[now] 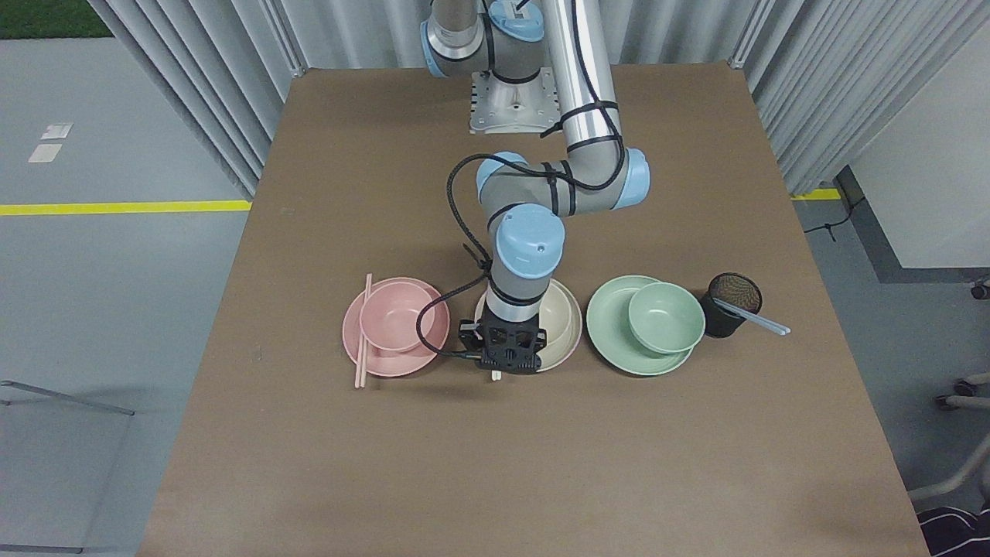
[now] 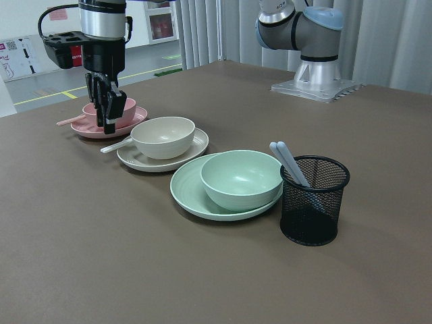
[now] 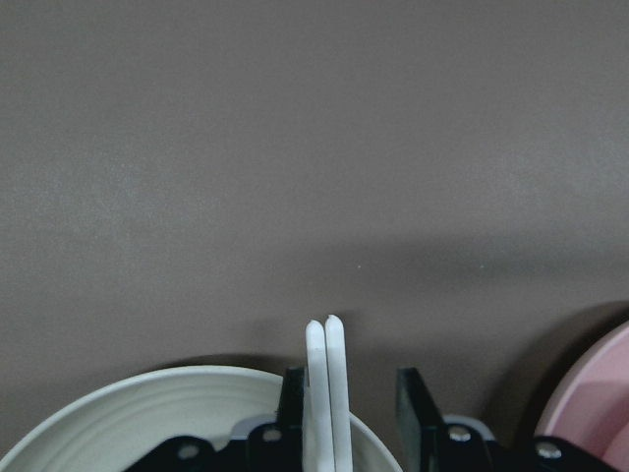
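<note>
My gripper is open, its fingers astride two white chopsticks [image 3: 335,383] lying along the cream plate [image 3: 147,408]; their tips stick out beyond the rim. The right finger stands clearly apart from them. In the left view, the gripper [image 2: 108,125] hangs by the cream bowl [image 2: 162,135], at the chopsticks' side. In the front view, the arm covers much of that plate and bowl.
A pink bowl, plate and chopsticks [image 1: 363,357] sit at left. A green bowl [image 1: 666,319] on a green plate [image 1: 608,329] and a black mesh cup [image 1: 719,320] holding pale blue chopsticks stand at right. The front table [image 1: 529,464] is clear.
</note>
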